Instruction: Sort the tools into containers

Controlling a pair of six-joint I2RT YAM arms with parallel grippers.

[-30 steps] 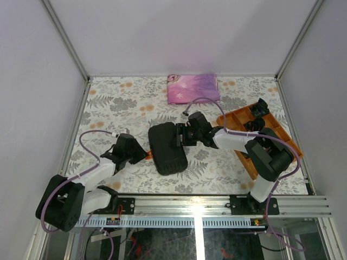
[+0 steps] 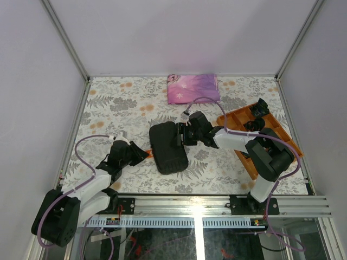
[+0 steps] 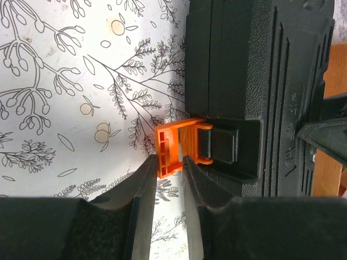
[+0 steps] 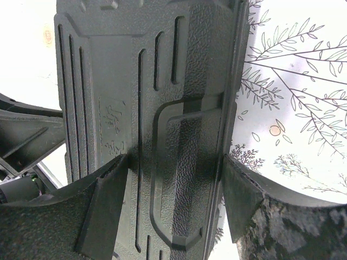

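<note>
A black plastic case (image 2: 168,147) lies closed on the middle of the table. Its orange latch (image 3: 167,142) sticks out from the case's left side. At that latch is my left gripper, its fingertips close on either side of the orange plastic and shut on it. From the right, my right gripper is shut on the case's edge, one finger (image 4: 105,184) across the ribbed top face and the other at the outer side. What the case holds is hidden.
An orange compartment tray (image 2: 236,120) with black items (image 2: 259,108) stands at the right, partly under the right arm. A folded pink-purple cloth (image 2: 192,89) lies at the back. The table's left area is free.
The left arm has shifted and tilted slightly, its gripper staying at the latch. The case has moved very slightly to the right. The right arm holds still.
</note>
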